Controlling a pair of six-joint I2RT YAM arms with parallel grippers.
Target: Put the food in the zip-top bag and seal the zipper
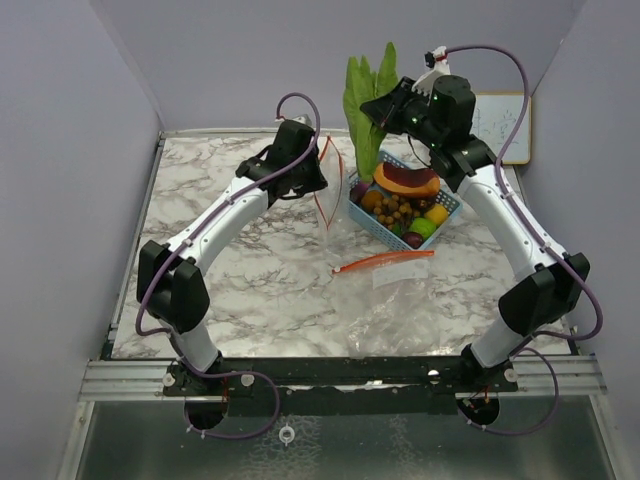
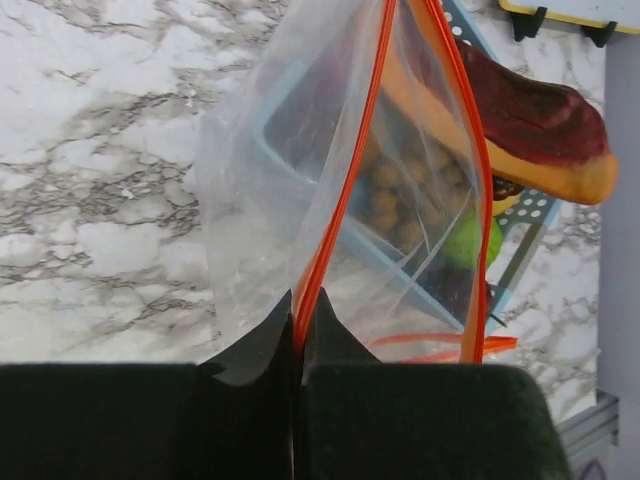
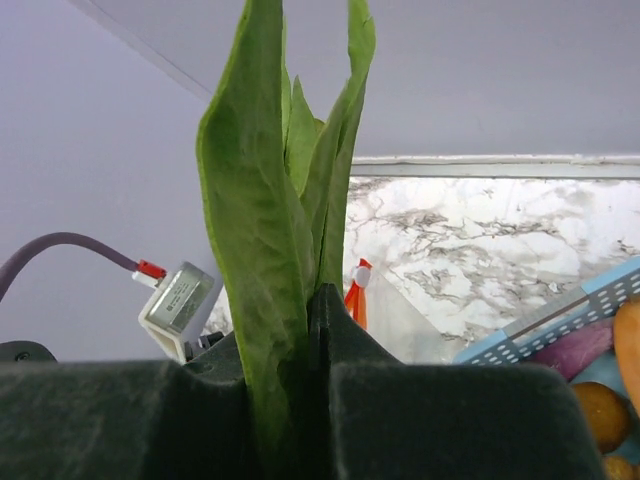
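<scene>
In the top view my right gripper is raised over the basket, shut on long green leaves that stand upright and fill much of the right wrist view. My left gripper is shut at the orange zipper edge of a clear zip top bag, which hangs open beside the basket. The blue basket holds a red-orange food piece, a purple one, brown round items, a green one and other pieces. A second clear bag with an orange zipper lies flat in front of the basket.
A small whiteboard stands at the back right. The marble table is clear at the front left. Grey walls bound the workspace on both sides and at the back.
</scene>
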